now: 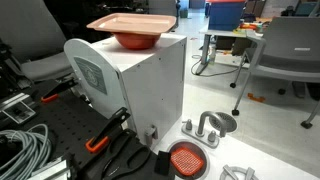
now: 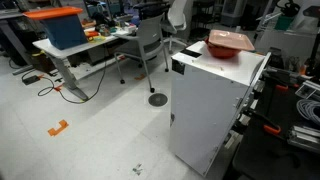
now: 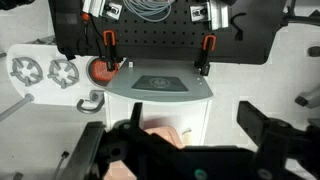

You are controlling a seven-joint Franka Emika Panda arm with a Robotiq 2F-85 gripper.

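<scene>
My gripper is open in the wrist view, its dark fingers spread wide at the bottom of the picture with nothing seen between them. A pinkish tray (image 1: 130,23) rests on an orange-red bowl (image 1: 138,41) atop a white cabinet (image 1: 150,85). Exterior view 2 shows the same tray (image 2: 230,40) over the bowl. Below the wrist camera are the cabinet's grey panel (image 3: 185,85) and part of the pink tray (image 3: 160,123), the rest hidden by the gripper. I cannot make out the gripper clearly in either exterior view.
Beside the cabinet lies a white sink-and-stove panel with a red basin (image 1: 186,160) and a grey faucet (image 1: 212,124). Orange-handled clamps (image 3: 110,40) and coiled cable (image 3: 150,6) occupy the black table. A grey chair (image 2: 148,44) and blue bin (image 2: 58,27) stand farther off. Open floor lies on only some sides of the cabinet.
</scene>
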